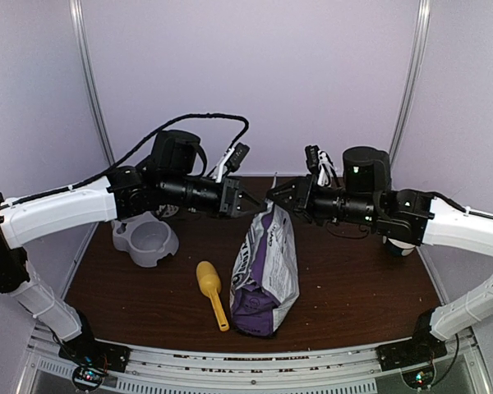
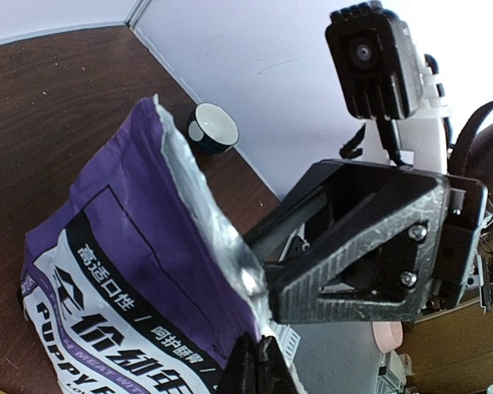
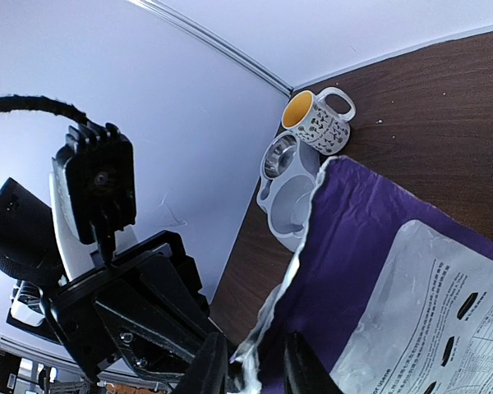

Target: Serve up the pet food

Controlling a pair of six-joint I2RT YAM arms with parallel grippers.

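Observation:
A purple and white puppy food bag (image 1: 263, 283) stands upright at the table's middle; its silvery top edge shows in both wrist views. My left gripper (image 1: 259, 205) is at the bag's top from the left, shut on that edge (image 2: 259, 361). My right gripper (image 1: 275, 197) reaches the same top from the right, fingers part open around the edge (image 3: 255, 361). A yellow scoop (image 1: 209, 283) lies left of the bag. A pale double pet bowl (image 1: 144, 246) sits at the left.
A patterned mug (image 3: 320, 123) stands behind the bowl; a dark cup (image 2: 214, 127) sits at the right edge, partly behind the right arm. The table front right is clear.

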